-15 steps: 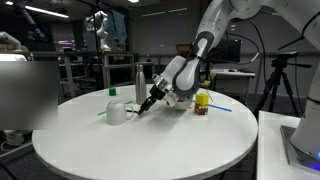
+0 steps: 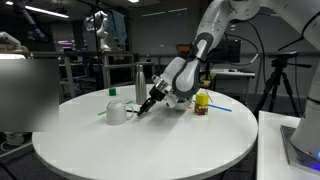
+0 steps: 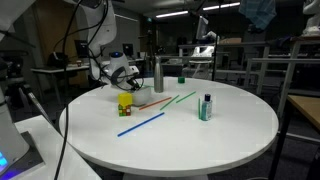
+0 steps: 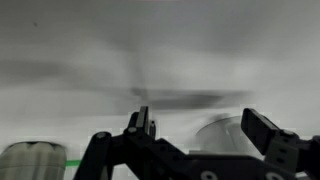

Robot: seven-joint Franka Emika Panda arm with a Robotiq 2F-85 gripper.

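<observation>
On the white round table (image 2: 150, 150), my gripper (image 2: 143, 112) hangs low, its fingertips close to the tabletop. In the wrist view its dark fingers (image 4: 259, 130) stand apart, and no held object shows in the gap. A pale mug (image 2: 117, 114) stands just left of the gripper in exterior view 1. The wrist view shows a rounded, light object, likely that mug (image 4: 226, 132), beside the right finger. Whether finger and mug touch, I cannot tell.
A yellow object with red and green parts (image 3: 125, 104) sits nearer the table's front, by a blue stick (image 3: 141, 124). A metal bottle (image 3: 158, 77) stands behind the mug. Farther right is a small bottle (image 3: 205, 108). Much of the front tabletop is bare.
</observation>
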